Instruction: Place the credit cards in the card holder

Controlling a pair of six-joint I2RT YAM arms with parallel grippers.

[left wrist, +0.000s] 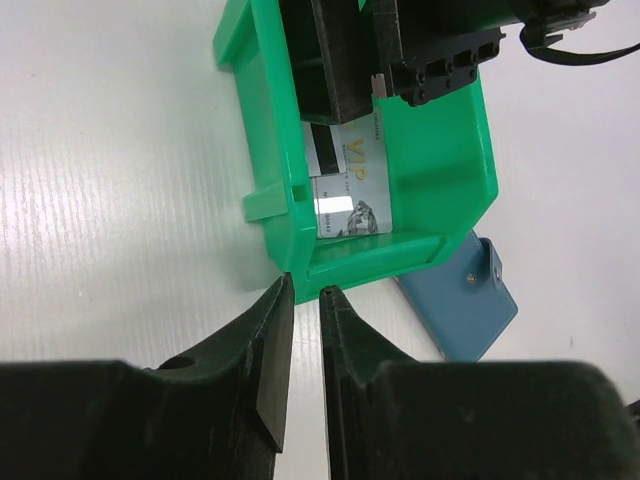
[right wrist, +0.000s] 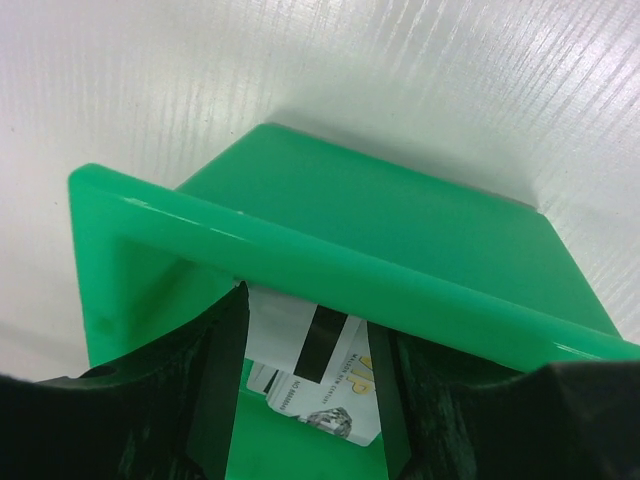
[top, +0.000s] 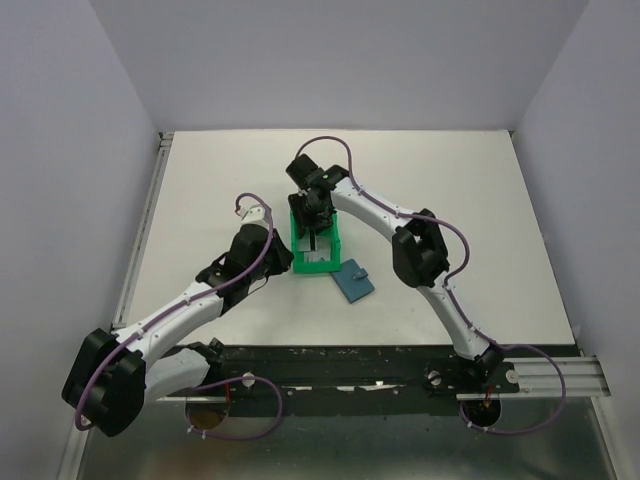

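Observation:
Several credit cards, one white with a black stripe (right wrist: 285,330) and one marked VIP (left wrist: 363,180), lie inside a green box (left wrist: 265,130). The dark blue-grey card holder (top: 352,281) lies flat to the lower right of the box. My right gripper reaches down into the box, open, its fingers apart on both sides of the striped card; whether they touch it cannot be told. My left gripper is partly open, a narrow gap between its fingers, with the tips by the box's near left corner. Contact with the box is unclear.
Bare white table (top: 440,165) spreads to the right and behind. The right forearm (top: 375,207) crosses over the table from the right. Grey walls stand around, and the table's front edge lies beyond the holder.

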